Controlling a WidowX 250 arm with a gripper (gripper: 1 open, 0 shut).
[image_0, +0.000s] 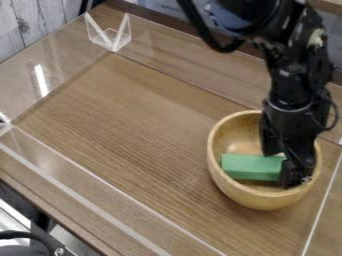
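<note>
A round tan bowl (234, 195) sits on the right part of the wooden table. Inside it lies a green block (249, 168). My black gripper (283, 160) reaches down into the right side of the bowl, its fingers around the block's right end or just beside it. The fingers are open as far as shows; contact with the block is unclear, and the arm hides part of the bowl's back.
A small clear V-shaped stand (110, 32) is at the back left. The wooden table (114, 120) is clear across its middle and left. Dark cables lie beyond its lower-left edge.
</note>
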